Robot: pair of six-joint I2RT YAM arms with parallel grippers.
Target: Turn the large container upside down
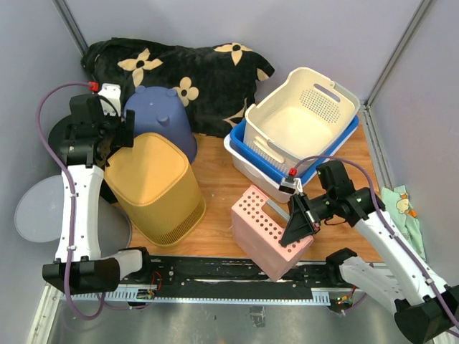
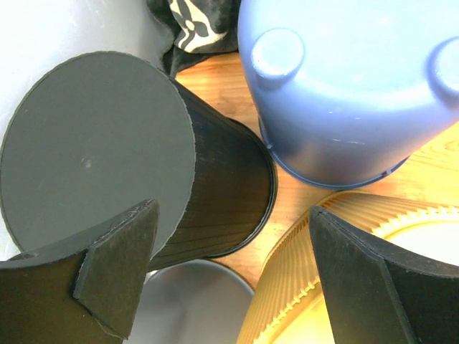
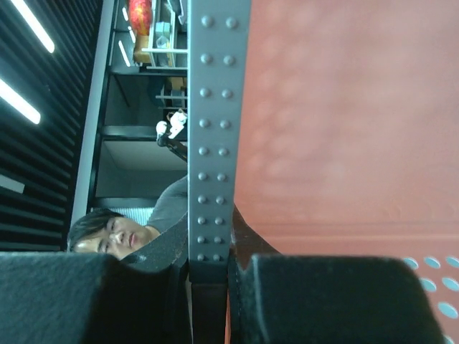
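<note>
A pink perforated basket stands tipped at the front of the table, its holed end wall facing up toward the top camera. My right gripper is shut on the grey handle at that wall; in the right wrist view the studded strip runs between the fingers and the pink inner wall fills the right side. My left gripper is open and empty, above the upturned containers on the left: a black bin, a blue tub and a yellow bin. Which one is the large container, I cannot tell.
Cream, blue and white baskets sit stacked at the back right. A dark flowered cushion lies along the back. Grey bins stand at the far left. Bare wood shows mid-table.
</note>
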